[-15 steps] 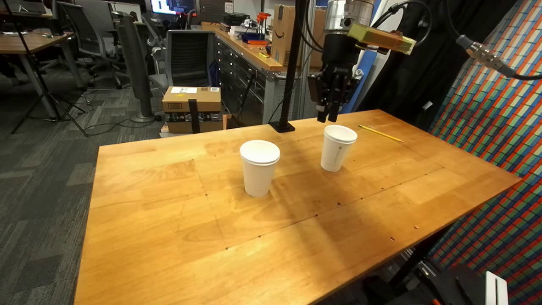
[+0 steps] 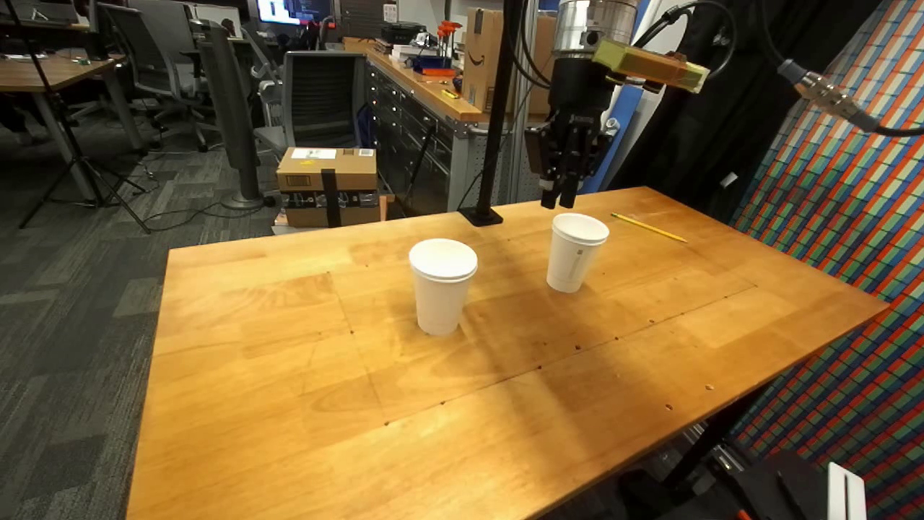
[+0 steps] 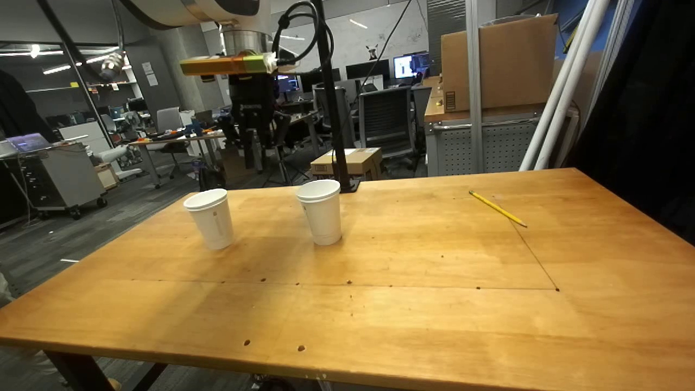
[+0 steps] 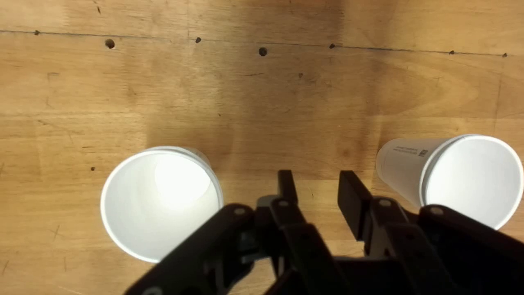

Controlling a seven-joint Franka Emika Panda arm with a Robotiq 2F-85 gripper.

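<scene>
Two white paper cups stand upright on the wooden table, apart from each other. In exterior view 1 one cup (image 2: 439, 299) is near the middle and the other cup (image 2: 572, 257) is to its right. A yellow pencil (image 2: 647, 227) lies behind the right-hand cup; exterior view 2 shows the same pencil (image 3: 498, 208) at the right. My gripper (image 2: 559, 204) hangs above cup height, pointing down. From the wrist, the gripper is open over bare wood, a cup (image 4: 162, 206) to its left and the other cup (image 4: 412, 167) to its right. Nothing is between the fingers.
A black post (image 2: 481, 215) rises from the table's back edge, close to the gripper. The front and left of the tabletop (image 2: 277, 416) are clear. Behind the table stand a cardboard box (image 2: 327, 183) and a workbench (image 2: 407, 130).
</scene>
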